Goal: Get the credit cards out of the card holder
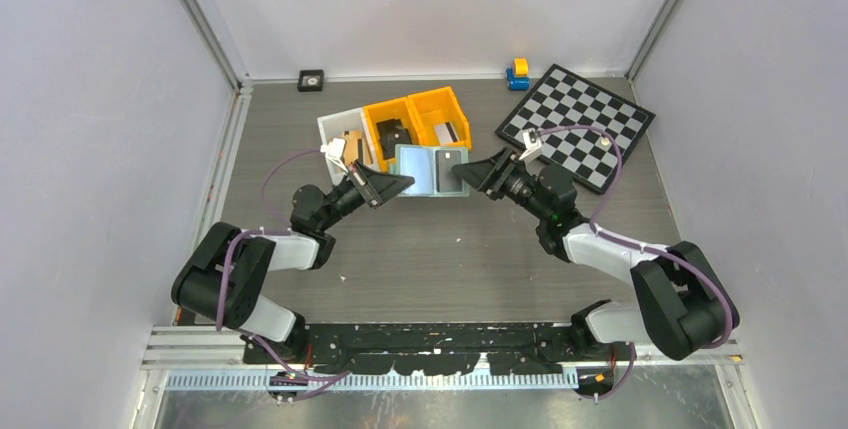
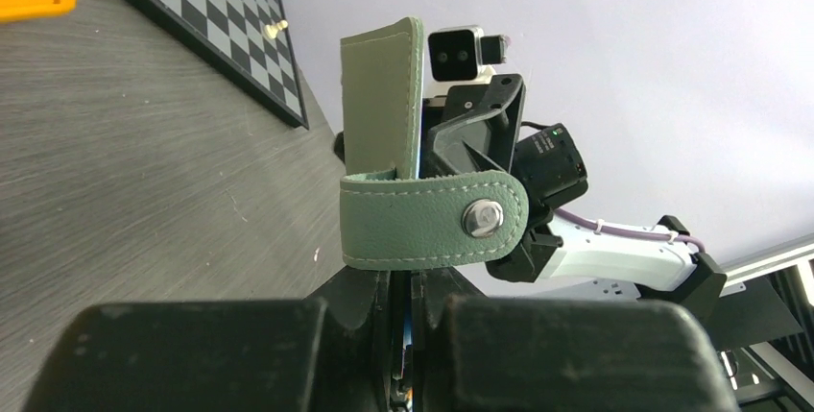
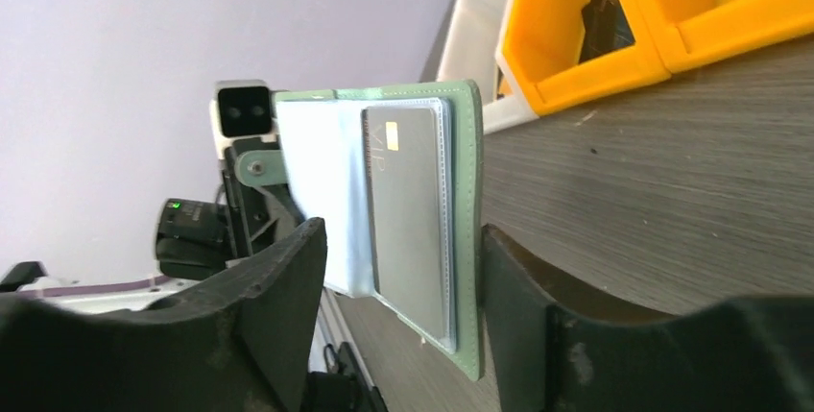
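Note:
The pale green card holder (image 1: 427, 195) hangs spread open above the table between both arms. My left gripper (image 1: 411, 183) is shut on its left side. In the left wrist view, the strap with a metal snap (image 2: 432, 220) stands just beyond the fingers. A dark grey card (image 3: 408, 210) sits in a clear sleeve on the holder's right half. My right gripper is part open at that half, its fingers apart on either side of the card and the green edge. Whether either finger touches the holder, I cannot tell.
Behind the holder stand two orange bins (image 1: 437, 91) and a white bin (image 1: 326, 130), with cards or dark items inside. A chessboard (image 1: 580, 119) lies at the back right. The front of the table (image 1: 440, 269) is clear.

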